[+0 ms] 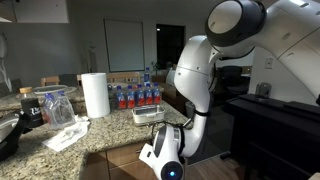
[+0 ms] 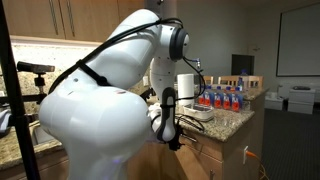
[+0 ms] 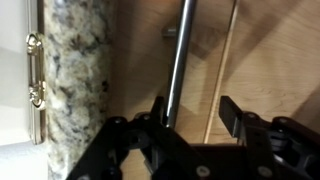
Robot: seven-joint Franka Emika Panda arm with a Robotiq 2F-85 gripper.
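Note:
My gripper is part open in the wrist view, its two black fingers apart. Between them runs a metal bar handle (image 3: 182, 55) on a wooden cabinet front (image 3: 280, 60), closer to the left finger. The handle's near end disappears behind the gripper, so contact cannot be told. A thin seam (image 3: 221, 68) in the wood also passes through the gap. In exterior view 1 the gripper (image 1: 147, 154) is low, in front of the cabinet and below the countertop edge; its fingertips are small and dark there.
The granite countertop (image 3: 75, 80) lies close on the left in the wrist view. On it stand a paper towel roll (image 1: 96, 95), several bottles (image 1: 140, 97), a metal tray (image 1: 147, 114), a clear pitcher (image 1: 60, 110) and a white cloth (image 1: 67, 137).

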